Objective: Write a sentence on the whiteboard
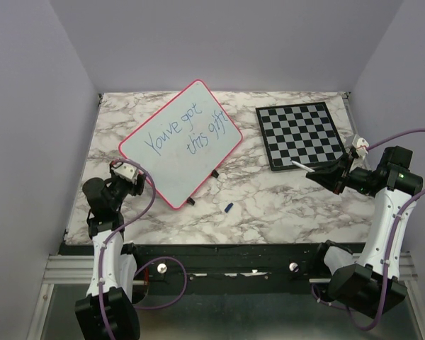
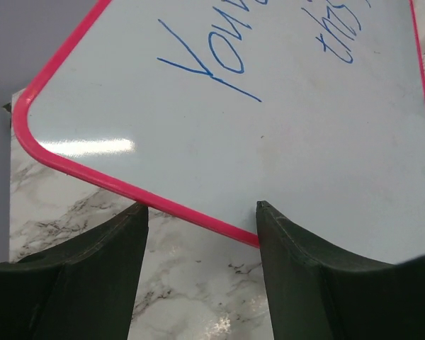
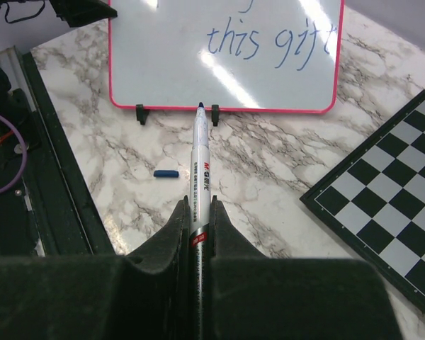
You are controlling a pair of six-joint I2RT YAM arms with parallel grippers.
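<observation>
The whiteboard (image 1: pixel 170 163) with pink rim stands tilted on small black feet, bearing blue writing "You've got this gift" (image 3: pixel 269 42). At its left lower corner is my left gripper (image 1: pixel 138 183); in the left wrist view its fingers (image 2: pixel 99 276) stand part open, apart, on either side of the pink rim. My right gripper (image 1: pixel 322 172) is held at the right side of the table, shut on a white marker (image 3: pixel 199 170) whose dark tip points toward the board.
A checkered board (image 1: pixel 302 134) lies at the back right. A small blue cap-like piece (image 3: pixel 166 173) lies on the marble table in front of the whiteboard. The front middle is otherwise clear.
</observation>
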